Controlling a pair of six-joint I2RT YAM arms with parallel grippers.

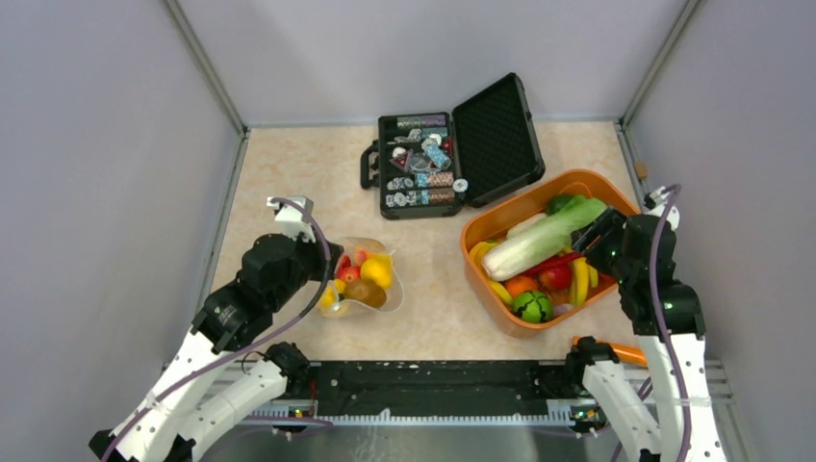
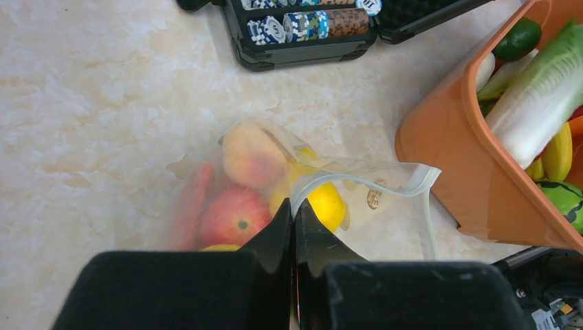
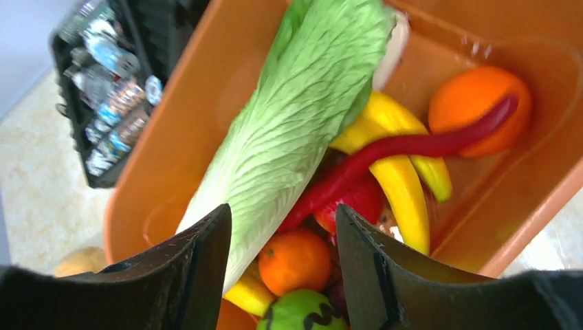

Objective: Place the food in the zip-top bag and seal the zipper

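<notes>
The clear zip top bag (image 2: 385, 199) lies on the left of the table with its mouth gaping. Fruit shows inside it, among them a red apple (image 2: 235, 216), a yellow lemon (image 1: 376, 271) and a brown kiwi (image 1: 366, 292). My left gripper is shut on the bag's rim. Over the orange bin (image 1: 497, 306), my right gripper stands open, holding nothing. The green and white cabbage (image 3: 275, 137) lies slanted across the bin. Under and beside it are a red chili (image 3: 405, 148), bananas (image 3: 405, 199), an orange (image 3: 295, 261) and a small watermelon (image 1: 532, 307).
An open black case (image 1: 419, 159) with poker chips stands at the back middle, its lid (image 1: 497, 140) folded out to the right. Bare table (image 1: 433, 279) separates the bag from the bin. An orange-handled object (image 1: 616, 351) lies by the front right edge.
</notes>
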